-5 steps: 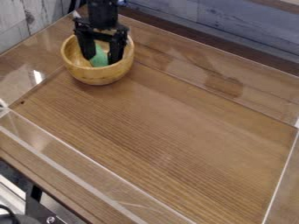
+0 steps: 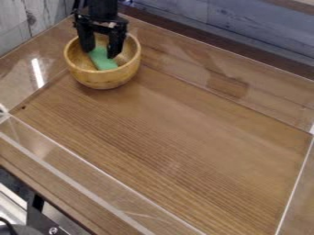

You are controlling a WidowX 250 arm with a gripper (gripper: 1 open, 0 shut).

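Note:
A tan round bowl [image 2: 103,76] sits at the upper left of the wooden surface, holding a green object [image 2: 101,60]. The black gripper [image 2: 101,42] reaches in from the top over the back part of the bowl, its fingers open above the green object.
Walls run along the left and back edges of the surface. The middle and right of the wooden surface are clear. Dark cables show at the lower left corner outside it.
The gripper has risen and moved back toward the top, uncovering more of the green object in the bowl. The bowl sits in the same place.

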